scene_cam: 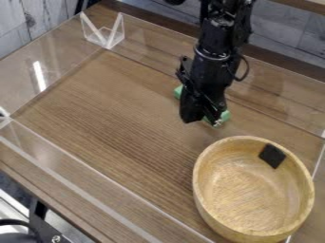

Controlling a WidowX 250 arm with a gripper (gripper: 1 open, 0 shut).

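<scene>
The black robot arm reaches down from the top centre to my gripper (193,112), which is low over the wooden table. A green object (219,118) lies just behind and to the right of the gripper, partly hidden by it. The gripper looks shut; I cannot see anything between its fingers, and whether it touches the green object is unclear.
A large tan round container (252,218) with a black patch (272,156) on its rim fills the lower right. A clear plastic item (105,32) stands at the back left. The left and middle of the table (102,123) are otherwise bare.
</scene>
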